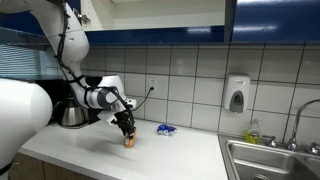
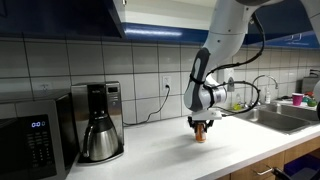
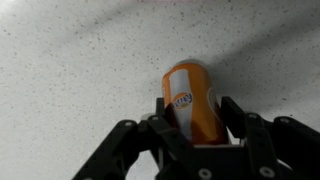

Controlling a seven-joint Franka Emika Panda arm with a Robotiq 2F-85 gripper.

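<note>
An orange bottle or can with a pale label is held between the dark fingers of my gripper, which is shut on it. In the first exterior view the orange bottle stands upright under my gripper, at or very near the white counter. The second exterior view shows the bottle below the white arm too. Whether its base touches the counter I cannot tell.
A blue object lies to the right near the tiled wall. A steel kettle stands at the left, and a coffee maker is beside the microwave. The sink is far right. Bare counter surrounds the bottle.
</note>
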